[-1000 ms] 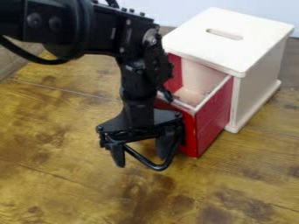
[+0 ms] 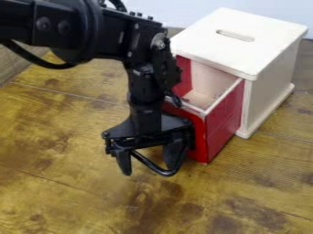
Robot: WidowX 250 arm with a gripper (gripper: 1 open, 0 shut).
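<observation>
My black gripper [image 2: 148, 162] hangs low over the wooden floor, just left of and in front of a red drawer [image 2: 218, 127] that is pulled out of a white wooden box [image 2: 266, 73]. Its fingers point down and stand apart, with a dark curved piece, perhaps a cable or part of the gripper, crossing below; I cannot make out anything held. The drawer shows a pale interior, partly hidden behind my arm.
The wooden floor [image 2: 61, 164] is clear at the left and front. A white wall runs along the back right, and a baseboard edge lies at the upper left.
</observation>
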